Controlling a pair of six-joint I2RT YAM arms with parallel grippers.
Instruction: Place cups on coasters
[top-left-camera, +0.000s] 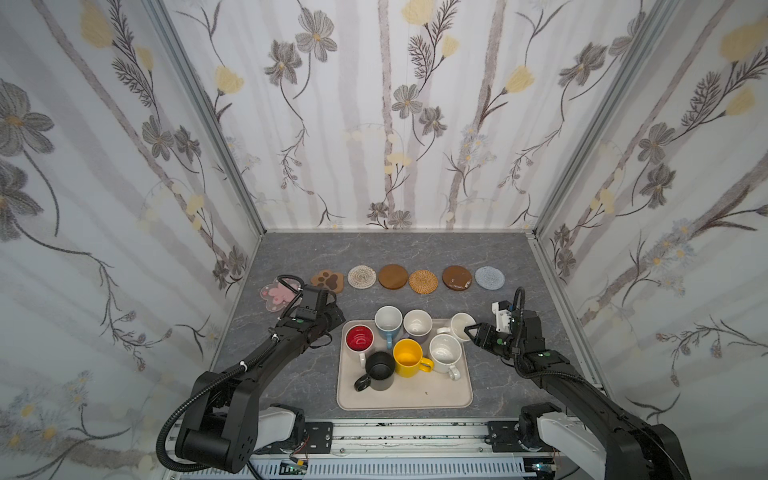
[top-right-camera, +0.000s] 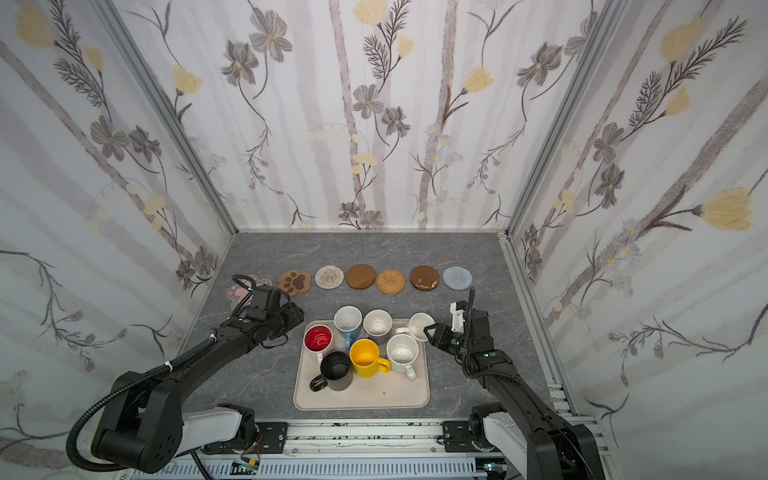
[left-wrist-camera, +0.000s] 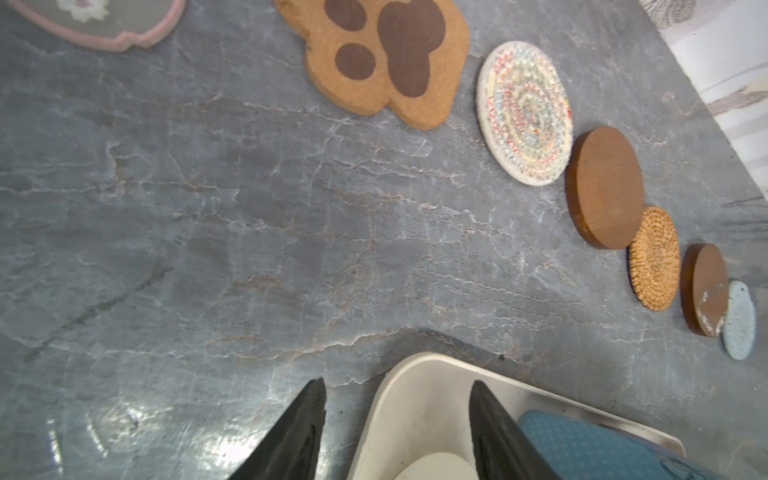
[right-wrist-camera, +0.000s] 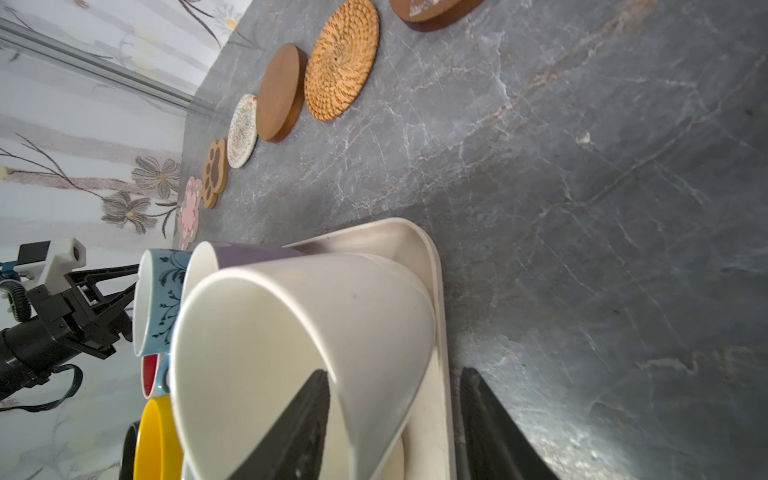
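Several cups stand on the beige tray. At its back right corner is a white cup, shifted and apparently tilted toward my right gripper. The fingers are apart in the right wrist view, one finger over the cup's mouth and the other outside, with the wall between them. Whether they touch it, I cannot tell. My left gripper is open over the tray's back left corner, near the red-lined cup and the blue cup. Nothing sits between its fingers. Coasters, including a paw-shaped one and a woven one, lie bare behind the tray.
A black cup, a yellow cup and two more cups, a purple one with a white inside at the back and a white one at the front right, crowd the tray. Grey table is free between coasters and back wall.
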